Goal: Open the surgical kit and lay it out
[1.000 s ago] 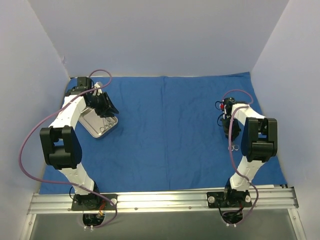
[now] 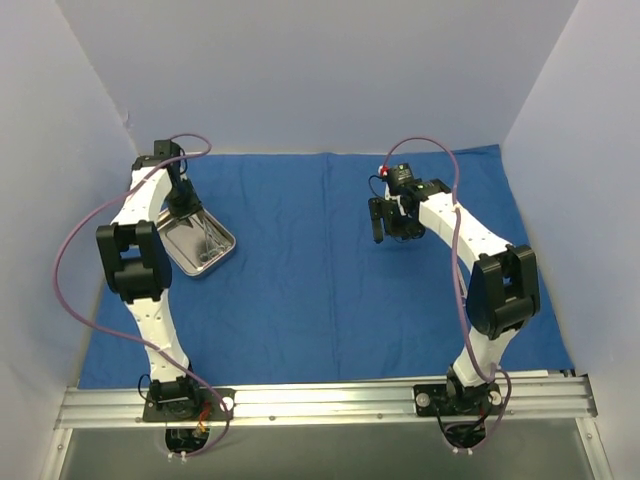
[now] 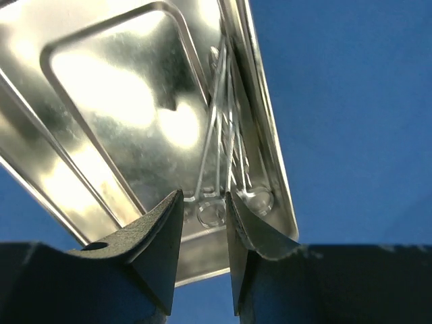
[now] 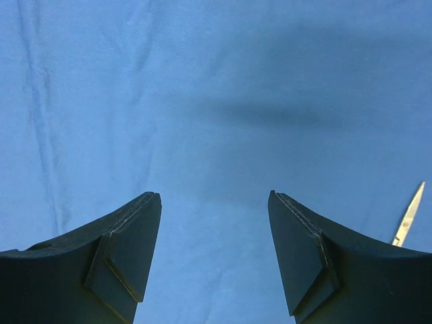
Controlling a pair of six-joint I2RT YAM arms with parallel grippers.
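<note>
The steel tray (image 2: 186, 242) lies at the left of the blue cloth, with several ringed instruments (image 3: 217, 148) bunched along one side. My left gripper (image 2: 186, 205) is over the tray; in its wrist view the fingertips (image 3: 172, 202) stand part open above the instruments, nothing seen between them. My right gripper (image 2: 388, 218) hangs over the right half of the cloth, open and empty. A slim metal instrument (image 4: 408, 214) lies on the cloth at the right edge of the right wrist view, partly hidden by a finger; in the top view it is mostly behind the right arm.
The middle of the blue cloth (image 2: 280, 290) is bare. Walls bound the work area at the left, right and back, and a metal rail (image 2: 320, 393) runs along the front.
My right gripper has risen from the instrument at the right and moved left toward the middle. My left gripper has shifted slightly left and back over the tray.
</note>
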